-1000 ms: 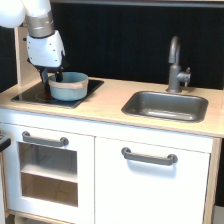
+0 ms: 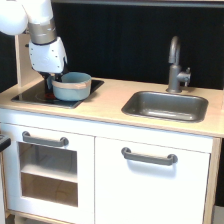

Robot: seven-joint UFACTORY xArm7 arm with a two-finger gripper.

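The white robot arm [image 2: 46,52] reaches in from the upper left over the toy kitchen's hob [image 2: 36,95]. Its gripper [image 2: 55,78] is at the left rim of a blue-grey round pot [image 2: 72,90], which sits on or just over the dark hob. Whether the fingers are shut on the rim is too small to tell.
A grey sink [image 2: 165,105] with a faucet [image 2: 175,65] is set in the right of the light countertop [image 2: 115,100]. The counter between hob and sink is clear. Below are white cabinet doors [image 2: 150,175] with grey handles.
The arm and gripper are slightly further to the right than a second ago, and so is the pot.
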